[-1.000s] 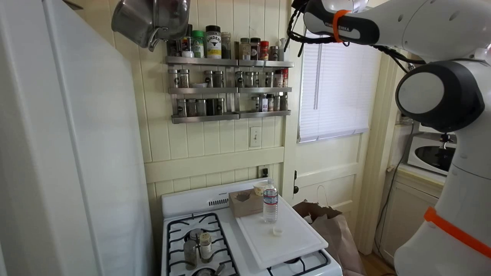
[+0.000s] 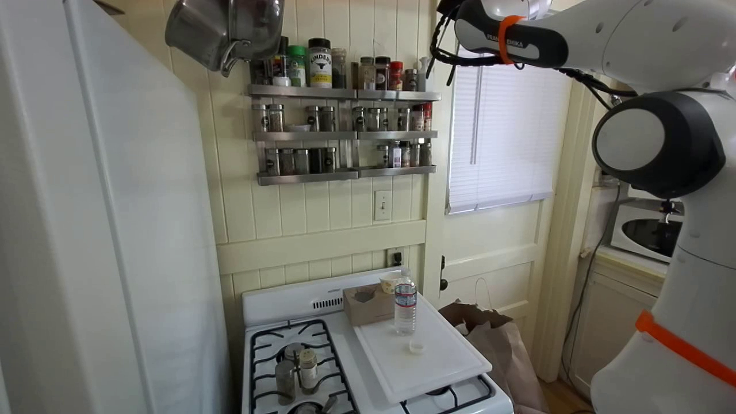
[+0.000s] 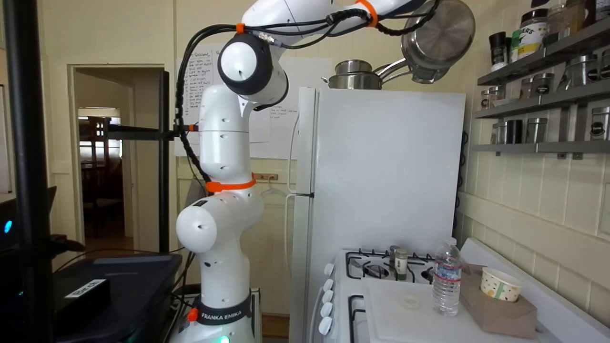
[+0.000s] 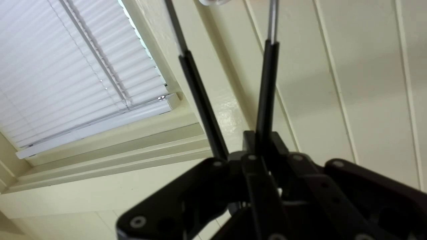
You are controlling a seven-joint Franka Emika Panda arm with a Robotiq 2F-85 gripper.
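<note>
In the wrist view my gripper is shut around the lower end of a thin black-sleeved rod (image 4: 267, 84). A second black-sleeved rod (image 4: 204, 106) rises to its left, and I cannot tell whether the two are joined. Both have bare metal upper parts that run out of the top of the picture. Steel pots (image 2: 224, 31) hang at the upper left of exterior view 1, and at the upper right of exterior view 2. Neither exterior view shows the gripper.
Spice jars line the wall shelves (image 2: 307, 135). Below is a stove with two shakers on its burner grate (image 2: 328, 359). A white board (image 2: 428, 359) carries a water bottle (image 2: 405, 307), a cardboard box (image 2: 365, 307) and a small ring. A fridge (image 3: 389, 171) stands beside the stove.
The hanging pots have shifted very slightly left in exterior view 1. The visible arm, bottle and stove items look unmoved.
</note>
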